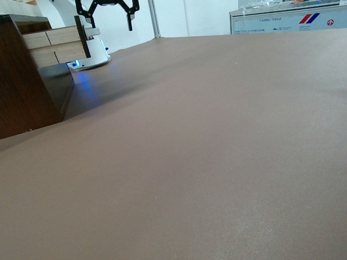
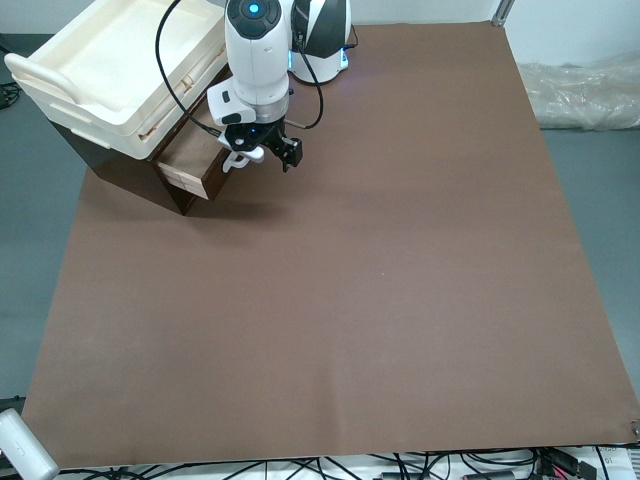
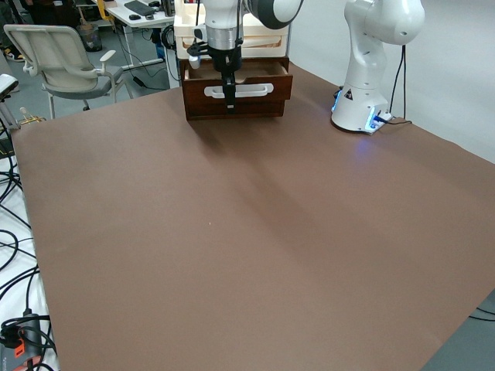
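Observation:
My gripper hangs by the front of a dark wooden drawer box, its black two-finger fingers spread apart with nothing seen between them in the top view. The box's drawer is pulled out, showing pale wood inside and a white handle on its dark front. In the left view the gripper is just right of the drawer front; in the right view it hangs in front of the drawer, partly hiding it.
White plastic trays sit on the box. The brown table is otherwise bare. A white cylindrical object is beyond the front left corner. Cables run beyond the near edge.

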